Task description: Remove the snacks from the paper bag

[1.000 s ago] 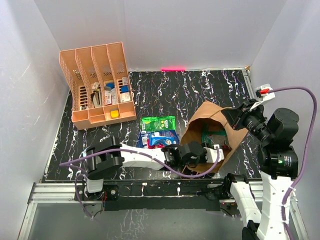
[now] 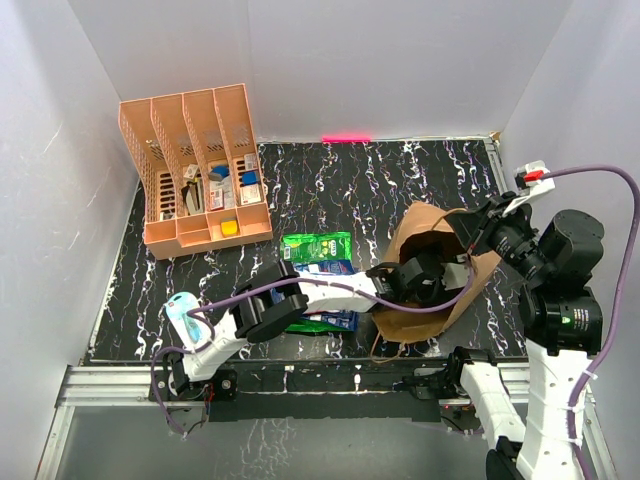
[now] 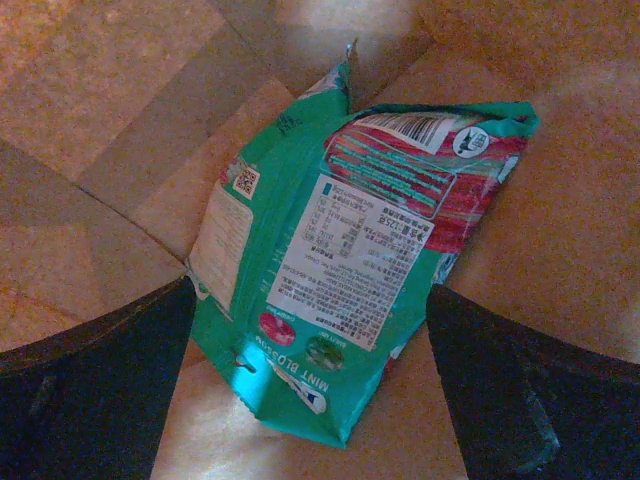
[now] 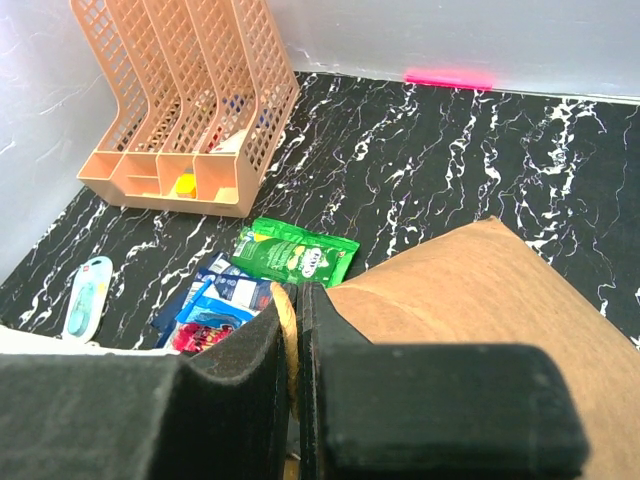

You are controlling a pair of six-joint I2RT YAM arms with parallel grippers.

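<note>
The brown paper bag [image 2: 478, 280] lies on its side, mouth to the left. My right gripper is shut on the bag's twisted paper handle [image 4: 286, 330], at the rim of the mouth. The left arm reaches into the bag, and its gripper is open inside, hidden from the top view. Ahead of and partly between its fingers lies a teal snack packet [image 3: 350, 250], which rests on the bag's paper. On the table lie a green snack packet [image 2: 316, 247] and blue packets [image 4: 225, 290], partly covered by the left arm in the top view.
An orange compartment rack [image 2: 200, 165] with small boxes stands at the back left. A light-blue item [image 2: 184, 315] lies near the front left. Bare marble table [image 2: 345, 195] shows behind the packets.
My left gripper has moved rightward, deeper into the bag, and now covers the teal packet from above. The bag's mouth has shifted slightly right. The right arm has barely moved.
</note>
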